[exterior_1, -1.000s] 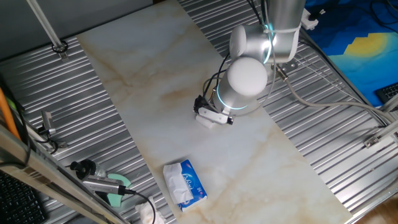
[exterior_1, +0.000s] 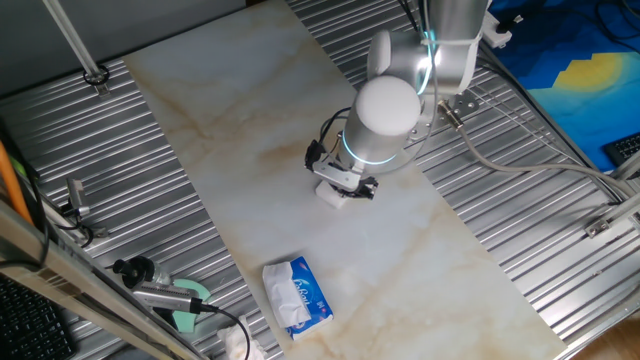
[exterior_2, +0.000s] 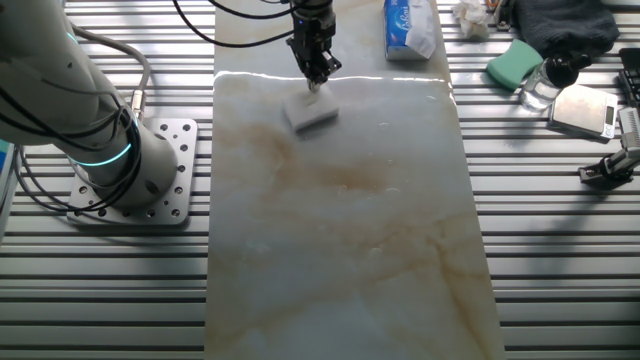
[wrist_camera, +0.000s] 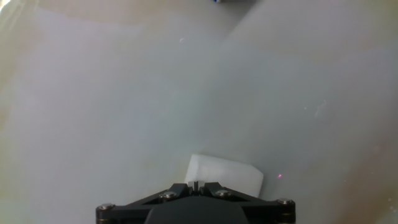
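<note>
A small white block lies on the marbled board. My gripper reaches down from above, its fingertips drawn together at the block's near edge in the wrist view. No white material clearly shows between them. From the side, the tip of the gripper meets or nearly meets the top of the block; contact cannot be made out. In the first exterior view, the block is partly covered by the gripper and the arm.
A blue and white tissue pack rests near the board's edge. Beyond the board stand a green item, a clear bottle and a small scale. Much of the marbled board is bare.
Over the last second the arm's end has shifted and turned slightly, toward the left of the first exterior view. The block looks unmoved.
</note>
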